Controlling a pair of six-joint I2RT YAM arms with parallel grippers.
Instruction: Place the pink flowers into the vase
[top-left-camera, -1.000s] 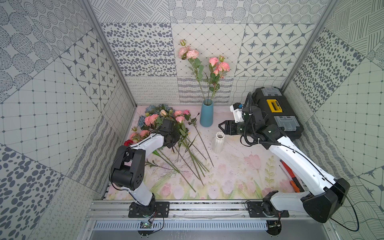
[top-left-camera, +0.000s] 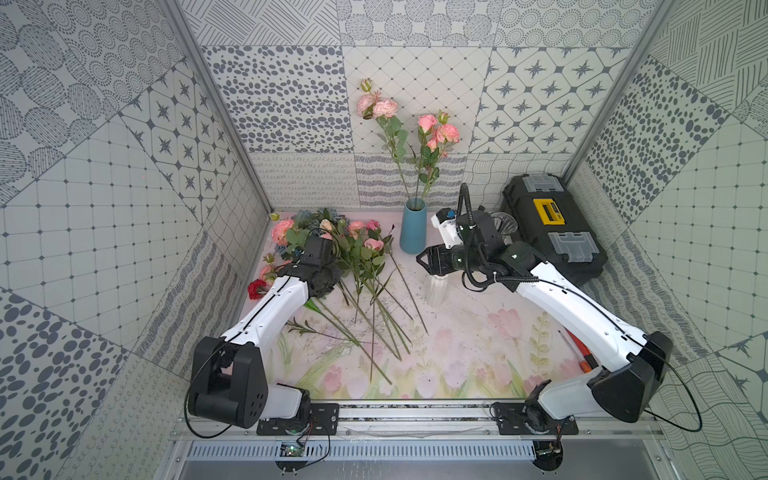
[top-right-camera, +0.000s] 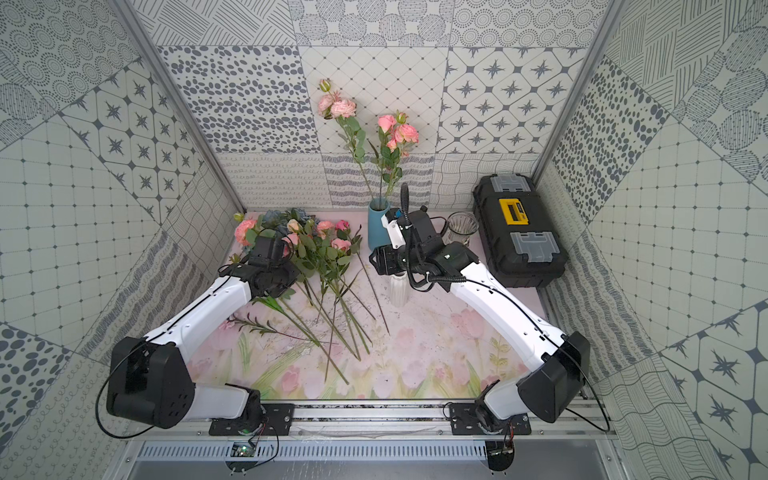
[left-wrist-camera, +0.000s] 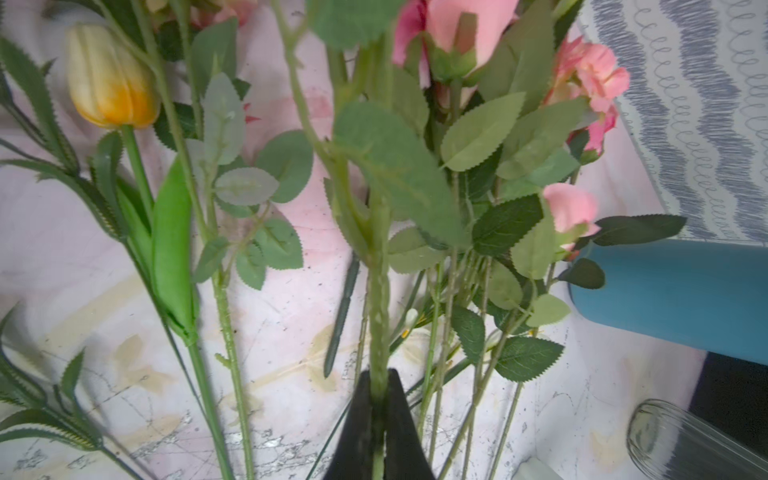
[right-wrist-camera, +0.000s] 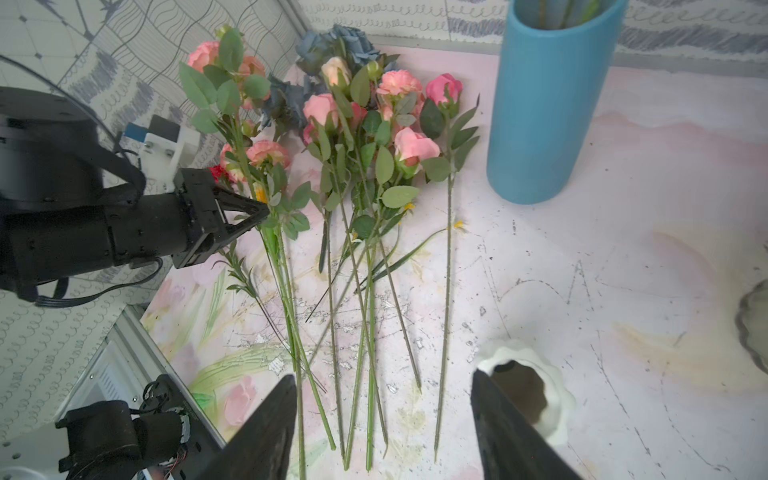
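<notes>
My left gripper is shut on a green flower stem (left-wrist-camera: 377, 304) over the loose flowers at the table's left; its leaves fill the upper middle of the left wrist view. Pink roses (right-wrist-camera: 414, 148) lie among leafy stems there. The blue vase (top-left-camera: 413, 232) stands at the back middle, holding tall pink flowers (top-left-camera: 385, 108). My right gripper is open with nothing between its fingers, over the middle of the table near a small white fluted vase (right-wrist-camera: 552, 392).
A black toolbox (top-right-camera: 520, 240) occupies the back right, with a glass container (top-right-camera: 461, 225) beside it. Red-handled tools (top-left-camera: 582, 348) lie at the right edge. A yellow tulip (left-wrist-camera: 112, 72) lies among the flowers. The front middle of the table is clear.
My left gripper has drawn toward the front left with the stem, its elbow swinging outward. My right gripper has moved left, over the white vase.
</notes>
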